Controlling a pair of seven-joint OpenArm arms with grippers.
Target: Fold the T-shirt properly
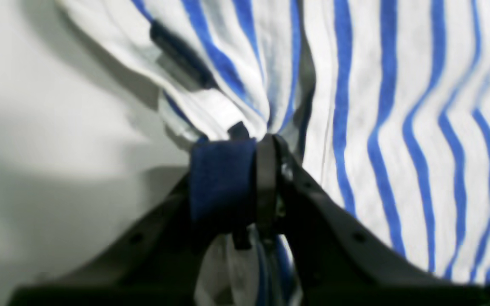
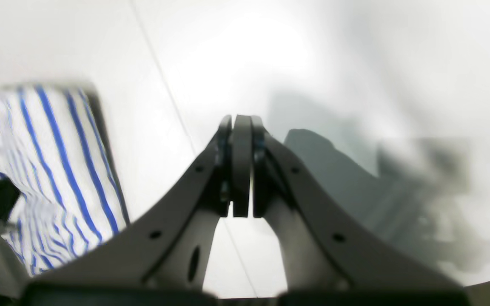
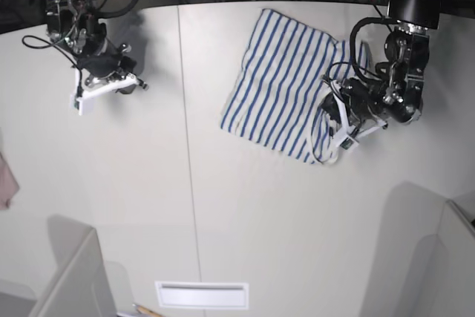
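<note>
The blue-and-white striped T-shirt [image 3: 278, 79] lies as a narrowed, slanted panel on the table in the base view. At its right side, my left gripper [image 3: 332, 100] is shut on the bunched edge. In the left wrist view, gathered folds of the shirt [image 1: 381, 102] run into the closed left gripper, with cloth to the right of it and bare table to the left. Well away from the shirt, at the left of the base view, hangs my right gripper [image 3: 137, 85]. The right wrist view shows that gripper's fingers together [image 2: 243, 121], nothing between them; the shirt sits off to the left there.
Bare white table [image 3: 141, 206] spreads across the left and front, crossed by a thin seam. A white tray-like block [image 3: 202, 296] is at the front edge. Grey bins [image 3: 70, 280] flank the front corners, and a pink cloth [image 3: 6, 183] shows at the left edge.
</note>
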